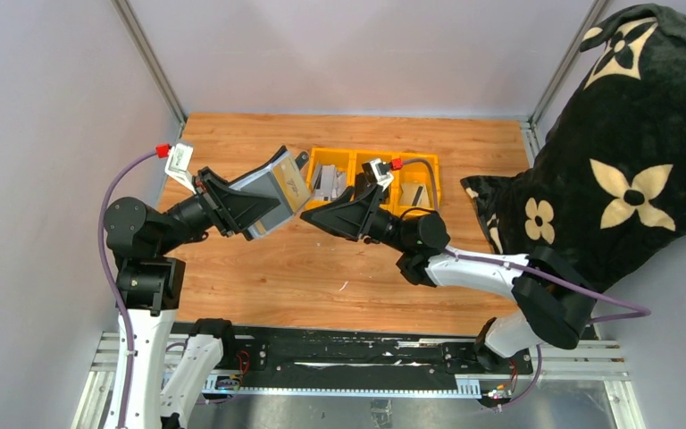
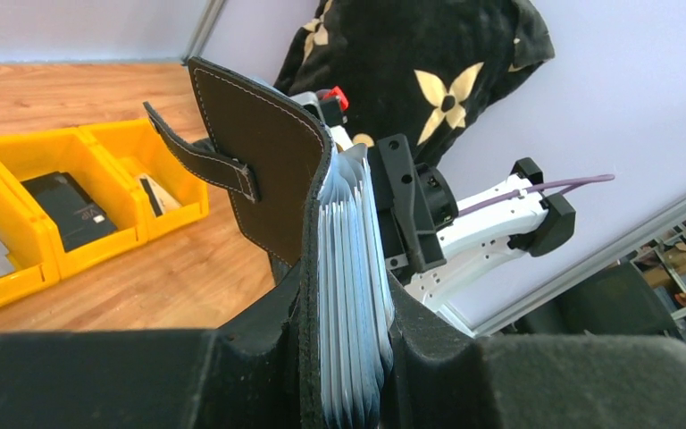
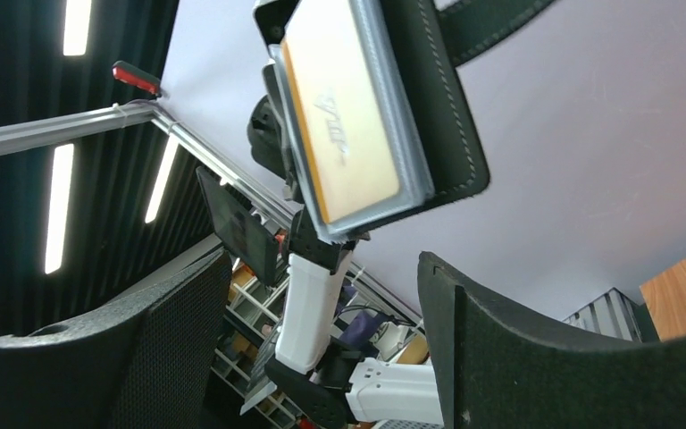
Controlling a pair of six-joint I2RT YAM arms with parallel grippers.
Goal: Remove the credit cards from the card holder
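A dark leather card holder (image 2: pixel 268 143) with clear sleeves (image 2: pixel 350 268) is raised above the table, its cover spread open. My left gripper (image 1: pixel 255 214) is shut on its lower end. In the top view a yellowish card (image 1: pixel 290 181) shows through the uppermost sleeve. From the right wrist that same card (image 3: pixel 344 112) appears inside its sleeve, above and beyond the fingertips. My right gripper is open with nothing between its fingers. It is close to the holder's free edge but apart from it.
Yellow bins (image 1: pixel 330 155) stand at the back of the wooden table, holding grey items, a black box (image 2: pixel 69 210) and small pieces. A large dark cushion (image 1: pixel 625 134) leans at the right. The table's front half (image 1: pixel 366 277) is clear.
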